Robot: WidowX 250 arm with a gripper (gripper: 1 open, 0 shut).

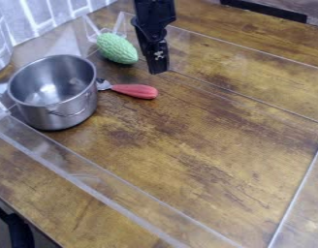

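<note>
My black gripper (155,53) hangs at the top centre, just right of a green bumpy corn-like toy (116,48); whether its fingers are open or shut is not clear. A steel pot (51,92) stands at the left. Between the pot and the gripper lies a red-handled utensil (133,91), its grey end toward the pot.
The wooden table (201,155) is clear across the middle, right and front. A pale backdrop borders it at the top left, and a dark edge runs along the back right.
</note>
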